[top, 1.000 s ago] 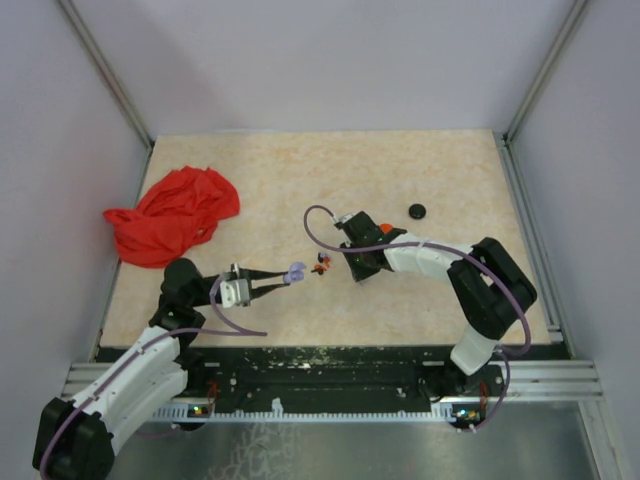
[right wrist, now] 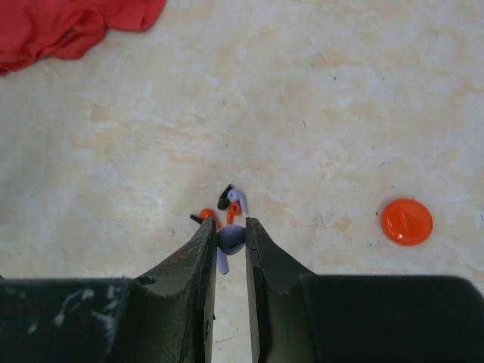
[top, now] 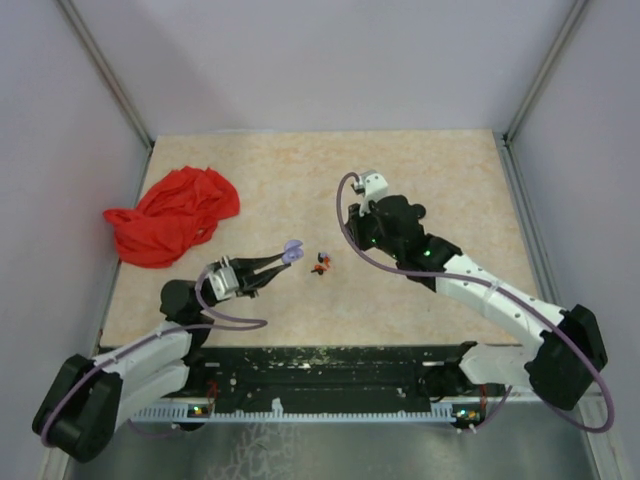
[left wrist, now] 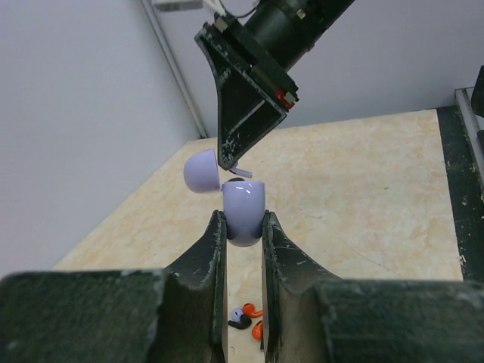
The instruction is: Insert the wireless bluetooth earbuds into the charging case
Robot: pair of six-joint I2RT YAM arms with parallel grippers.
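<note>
The lilac charging case (top: 292, 252), lid (left wrist: 201, 172) raised, is held upright in my left gripper, its fingers shut on the lower body. My right gripper is shut on a lilac earbud (right wrist: 231, 237), stem showing between the fingers, and hangs to the right of and above the case. Several small loose earbuds (top: 322, 262) in lilac, black and orange lie on the table just right of the case in the top view.
A crumpled red cloth (top: 175, 215) covers the table's back left. An orange round object (right wrist: 406, 221) and a black round one lie on the right, partly behind my right arm in the top view. The back middle of the table (top: 290, 170) is clear.
My right gripper and arm have risen and shifted up the top view from low over the table.
</note>
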